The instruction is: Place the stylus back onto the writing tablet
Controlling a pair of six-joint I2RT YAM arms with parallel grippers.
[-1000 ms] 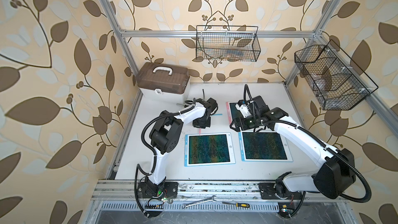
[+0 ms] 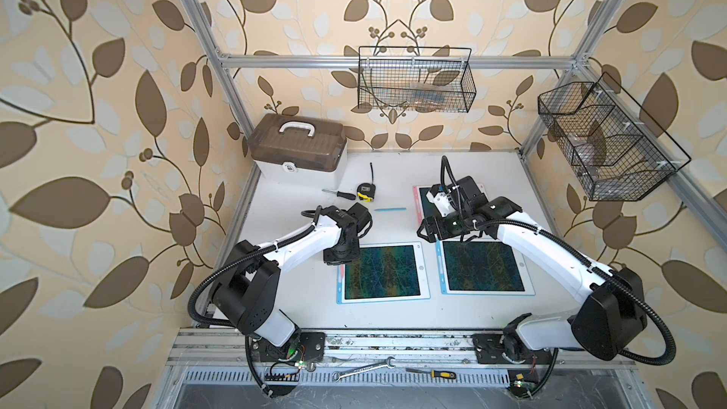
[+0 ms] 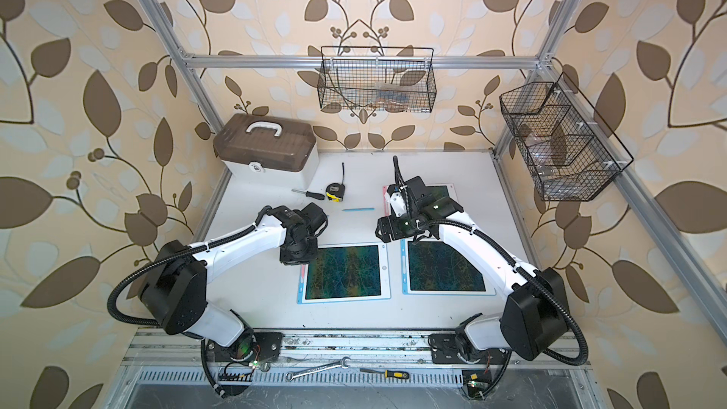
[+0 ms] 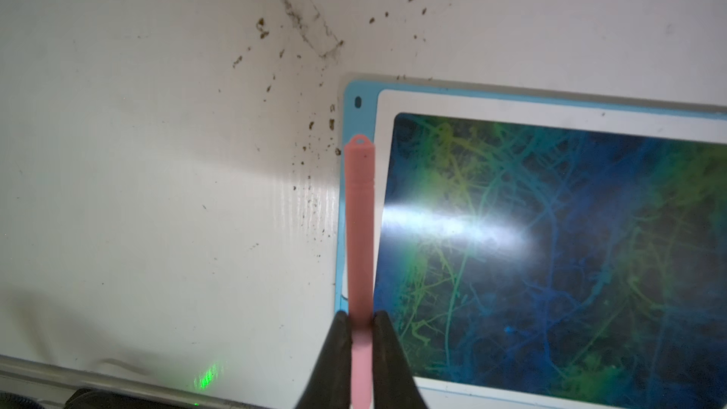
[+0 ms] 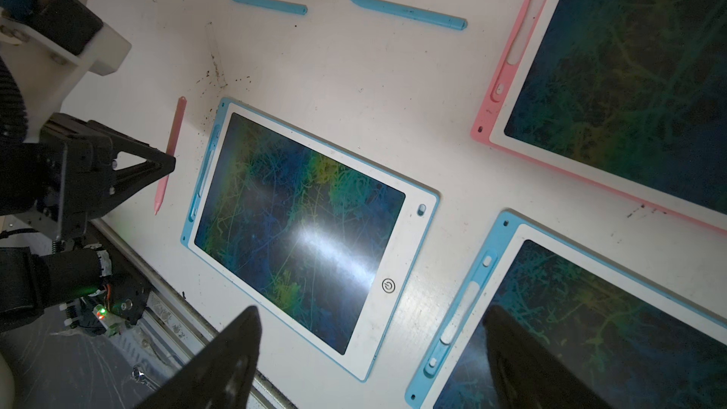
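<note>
My left gripper is shut on a pink stylus (image 4: pixel 359 219), held upright in the left wrist view over the left edge of the blue-rimmed left tablet (image 4: pixel 530 257), whose stylus slot is on that side. My right gripper (image 3: pixel 386 228) hangs over the gap among three tablets, fingers apart with nothing seen between them in the right wrist view. The pink-rimmed tablet (image 5: pixel 506 68) lies at the back right, the other blue one (image 5: pixel 583 333) at the front right. Two blue styluses (image 5: pixel 409 12) (image 5: pixel 269 3) lie on the table behind the left tablet.
A lidded toolbox (image 2: pixel 295 151) stands at the back left, with a tape measure (image 2: pixel 366 191) and screwdriver (image 2: pixel 344 194) beside it. Wire baskets (image 2: pixel 416 83) hang on the frame above. The table's left part (image 2: pixel 257 219) is mostly bare.
My left gripper has moved left and toward the front, carrying the pink stylus to the left tablet's edge. The right arm has shifted only slightly.
</note>
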